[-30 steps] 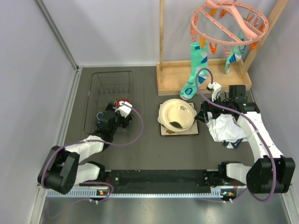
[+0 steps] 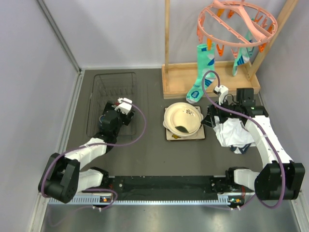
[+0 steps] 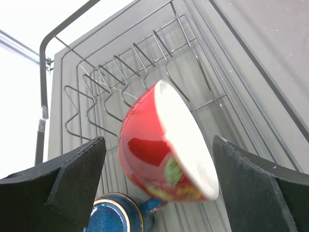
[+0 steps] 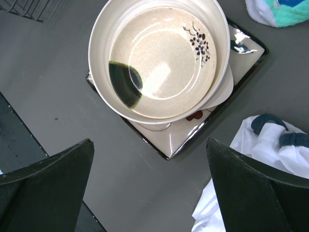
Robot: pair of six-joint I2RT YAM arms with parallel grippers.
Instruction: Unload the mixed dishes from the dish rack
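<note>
The dish rack (image 2: 115,74) stands at the left of the table. A red bowl (image 3: 149,130) with a white inside leans on its side in the rack. Beneath it, a blue mug (image 3: 120,212) lies partly hidden. My left gripper is open over the rack, and the bowl shows between its fingers; no grip is visible. On the table's middle, a cream plate (image 4: 161,63) with a dark green patch sits in a white pot (image 4: 100,79), on a square dish (image 4: 169,140). Right of that stack, my right gripper hangs open and empty.
A white cloth (image 2: 231,133) lies under the right arm. At the back right stands a wooden frame (image 2: 166,79) with a pink clip hanger (image 2: 203,36) and hanging socks (image 2: 205,63). Free table shows between rack and stack.
My left gripper has shifted slightly left over the rack, and less of the red bowl shows from above. The rack has slid slightly left. My right arm and the stack are still.
</note>
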